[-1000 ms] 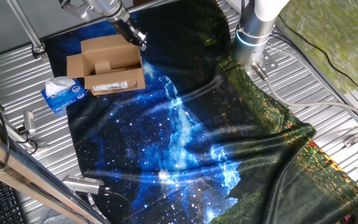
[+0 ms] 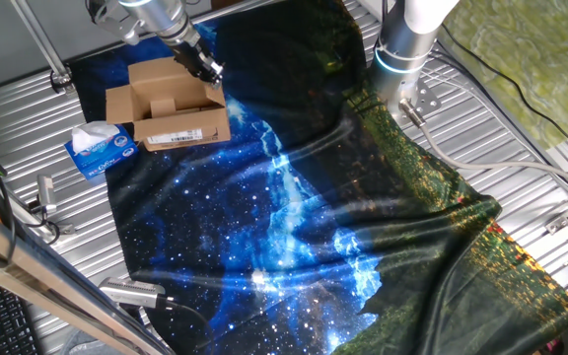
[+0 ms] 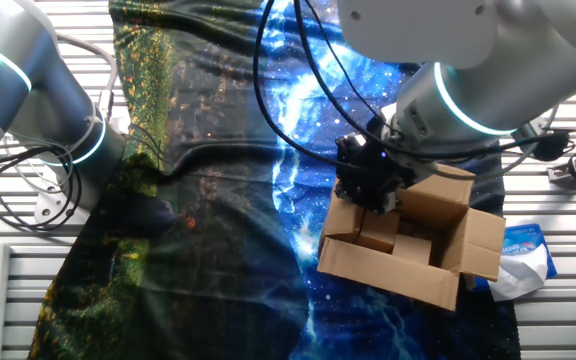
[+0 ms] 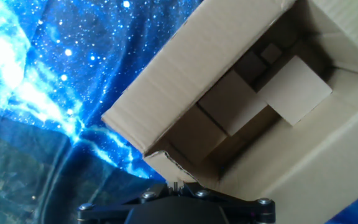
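An open carton (image 2: pixel 181 132) stands on the dark galaxy-print cloth, its flaps folded outward. Inside it lie several smaller brown carton blocks (image 4: pixel 234 102), with one paler block face (image 4: pixel 296 90) among them. My gripper appears at the bottom of the wrist view, its fingertips together and nothing visible between them. It overlaps the near corner flap in that view; whether it touches is unclear. From outside, the gripper (image 2: pixel 214 75) hangs over the carton's right edge, and in the second exterior view the gripper (image 3: pixel 368 195) covers part of the carton's rim.
A blue tissue box (image 2: pixel 102 153) with a white tissue sticking out stands close beside the carton. The wrinkled cloth (image 2: pixel 264 227) is otherwise bare across the middle. A grey robot column (image 2: pixel 402 64) rises at the cloth's far edge. A power adapter (image 2: pixel 131 292) lies near a metal frame.
In exterior view 1 my gripper has shifted a little left, from beside the carton's right edge to over it. The carton and tissue box have stayed in place.
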